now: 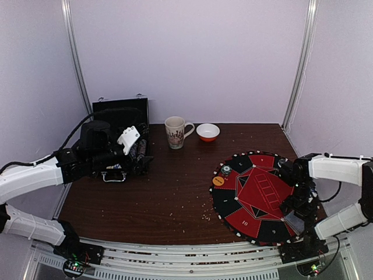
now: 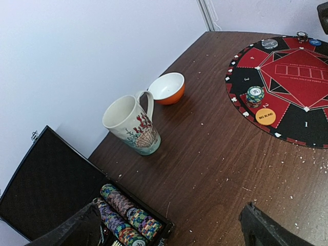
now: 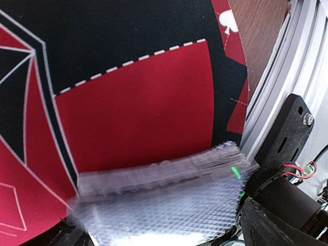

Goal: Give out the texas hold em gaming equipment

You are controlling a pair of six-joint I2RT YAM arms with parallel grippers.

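A clear-wrapped deck of cards (image 1: 294, 222) lies on the right front part of the round red-and-black poker mat (image 1: 243, 217). My right gripper is open right over it, and in the right wrist view the deck (image 3: 164, 200) spans most of the gap between the fingers. Contact there cannot be made out. Beside the black chip case (image 1: 119, 106) at the left, my left gripper hangs open and empty. Rows of chips (image 2: 125, 218) fill part of the case. On the mat's left side sit a chip stack (image 2: 254, 95) and an orange Big Blind button (image 2: 265, 116).
Behind, a patterned mug (image 1: 175, 133) and a small orange-and-white bowl (image 1: 208, 132) stand on the brown table (image 1: 145, 207). Another chip stack (image 2: 302, 36) and a blue button (image 2: 314, 42) rest at the mat's far side. Mid-table is clear.
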